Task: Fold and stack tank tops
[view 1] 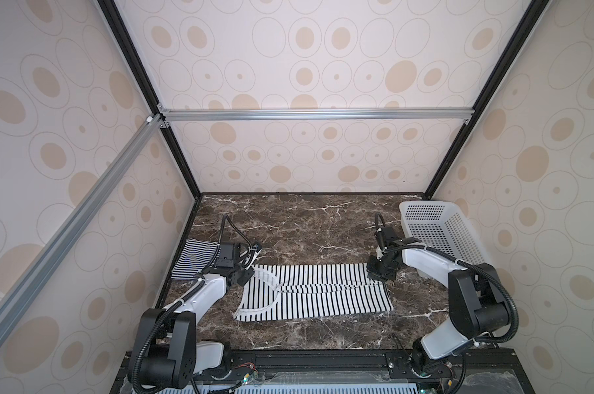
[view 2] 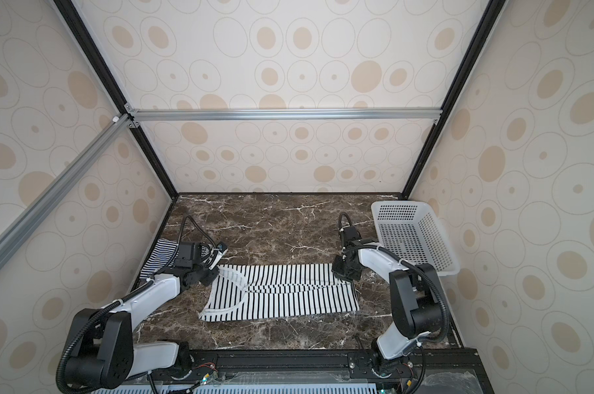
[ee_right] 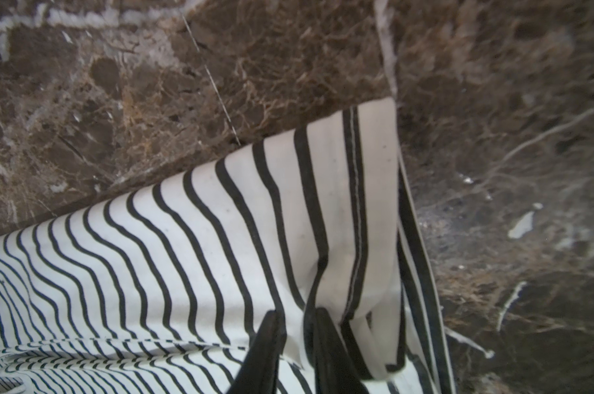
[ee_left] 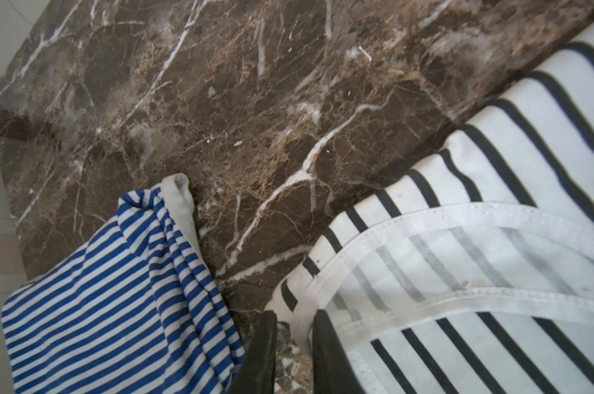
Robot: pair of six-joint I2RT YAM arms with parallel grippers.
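Observation:
A black-and-white striped tank top (view 1: 316, 302) lies lengthwise across the table, long edges folded inward, pale neckline trim at its left end. My left gripper is at that trim, fingertips part open; whether cloth is between them is unclear. My right gripper is low over the right end, fingertips slightly apart in its wrist view, cloth beneath; I cannot tell whether any is held. A folded blue-and-white striped top (ee_left: 93, 302) lies at the left of the table, beside my left gripper.
A white perforated basket (view 2: 412, 236) stands at the right. The back of the marble table (view 1: 297, 223) is clear, as is a strip along the front. Walls enclose the sides and back.

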